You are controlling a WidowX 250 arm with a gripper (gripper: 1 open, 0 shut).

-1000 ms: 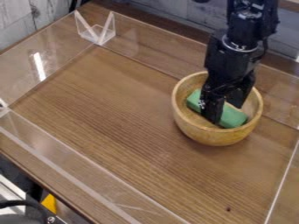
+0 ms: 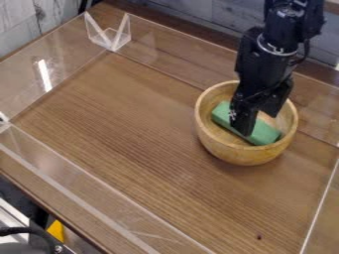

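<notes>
A round wooden bowl (image 2: 239, 153) stands on the right part of the wooden table, holding a green block (image 2: 243, 126) that lies tilted inside it. My black gripper (image 2: 259, 99) hangs from the top right over the bowl, its fingers pointing down at the block. Whether the fingers are open or touching the block is hard to tell.
A small clear plastic container (image 2: 109, 35) stands at the back left. The wooden table (image 2: 113, 139) is otherwise bare across its middle and left. A small yellow object (image 2: 55, 230) lies beyond the lower left edge among dark items.
My gripper has moved slightly up and to the right over the bowl. The bowl and green block have hardly moved.
</notes>
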